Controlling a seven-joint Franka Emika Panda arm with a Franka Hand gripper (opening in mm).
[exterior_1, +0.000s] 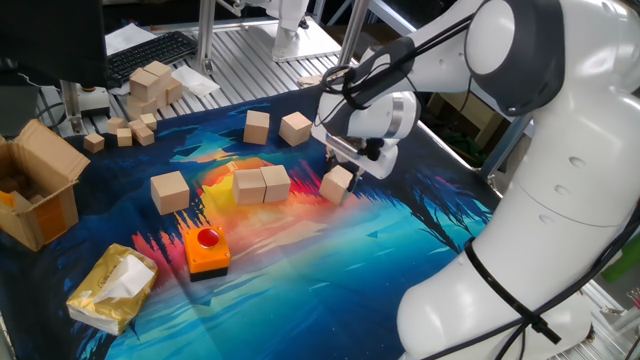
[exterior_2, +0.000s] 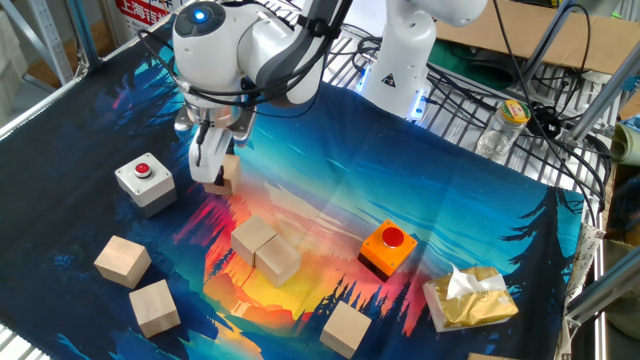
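A wooden block (exterior_1: 337, 184) stands on the printed cloth at the right of the block group, and the same block (exterior_2: 229, 176) is partly covered by the hand in exterior view 2. My gripper (exterior_1: 343, 168) is low over this block, its dark fingers close against it. Whether they press on both sides is hidden by the white hand. Two blocks stand touching each other, a left one (exterior_1: 248, 187) and a right one (exterior_1: 275, 183), a short way from the gripper. Three more blocks stand apart: one at left (exterior_1: 170, 193), two behind (exterior_1: 256, 127).
An orange box with a red button (exterior_1: 207, 252) and a gold tissue pack (exterior_1: 113, 288) occupy the front left. A grey button box (exterior_2: 146, 183) stands near the hand. An open carton (exterior_1: 40, 190) and several small blocks (exterior_1: 143, 132) line the far left. Front-right cloth is clear.
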